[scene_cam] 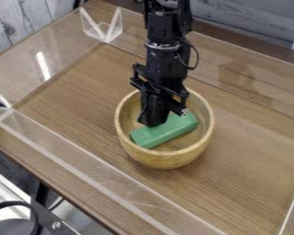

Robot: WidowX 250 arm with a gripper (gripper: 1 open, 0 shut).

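Note:
A round wooden bowl [168, 156] stands near the middle of the table, with a green block [156, 134] lying inside it. The black gripper [151, 116] hangs over the back left part of the bowl, just above the block's upper side. Its fingertips are dark and partly lost against the arm, and nothing can be seen held between them.
The wooden table [63, 101] is mostly clear around the bowl. A white wire-like holder [100, 23] stands at the back left. Black cables [15, 207] lie off the table's lower left edge.

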